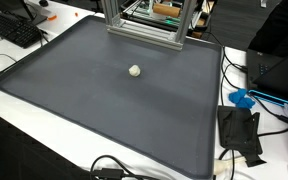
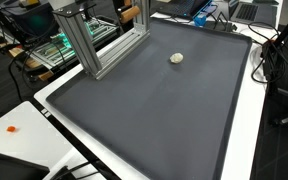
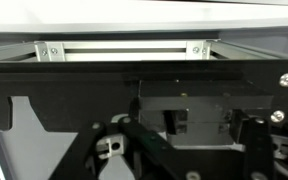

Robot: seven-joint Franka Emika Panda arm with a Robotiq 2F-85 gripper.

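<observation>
In the wrist view my gripper is at the lower middle, its dark fingers set apart. A black block-like part [image 3: 209, 100] shows between and beyond the fingertips, in front of a long black bar [image 3: 84, 85]. Whether the fingers touch the block cannot be made out, dark against dark. Neither exterior view shows the gripper. A small pale round object [image 1: 135, 71] lies alone on the grey mat [image 1: 104, 110]; it shows in the second exterior view too, as a pale lump [image 2: 176, 58] toward the far side.
A metal frame [image 1: 144, 38] stands at the mat's back edge, with a wooden-coloured cylinder [image 1: 167, 10] inside it. A keyboard [image 1: 12, 28] lies to the left. Black items and a blue object [image 1: 241, 98] sit to the right. Most of the mat is clear.
</observation>
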